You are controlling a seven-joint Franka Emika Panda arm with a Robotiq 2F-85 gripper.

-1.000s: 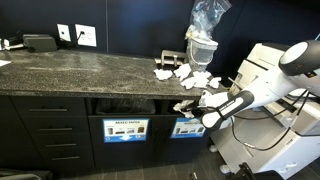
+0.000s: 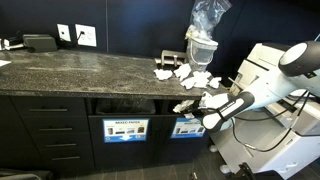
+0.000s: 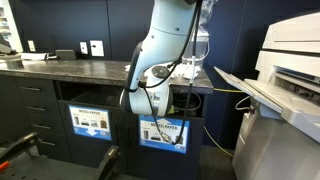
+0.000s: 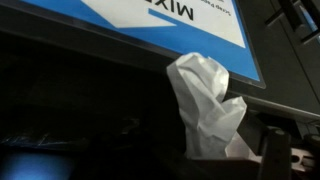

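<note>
A crumpled white paper piece (image 4: pixel 208 105) fills the middle of the wrist view, in front of the dark bin interior. Dark parts of my gripper show low in that view, close beside the paper; how far the fingers stand apart is too dark to tell. From exterior view 1, white paper (image 2: pixel 184 106) appears at the gripper's end, above the right-hand bin with its blue and white label (image 2: pixel 188 127). In exterior view 2 the arm's white wrist (image 3: pixel 150 92) hangs over that bin's label (image 3: pixel 163 134) and hides the fingers.
Several crumpled white papers (image 2: pixel 182 71) lie on the dark countertop (image 2: pixel 90 75), near a clear container (image 2: pixel 202 50). Left of the arm is another open bin with a label (image 2: pixel 125 130). The counter's left and middle are mostly clear.
The arm has hardly moved. The white paper by the gripper looks slightly shifted in exterior view 1; the papers on the counter stay put.
</note>
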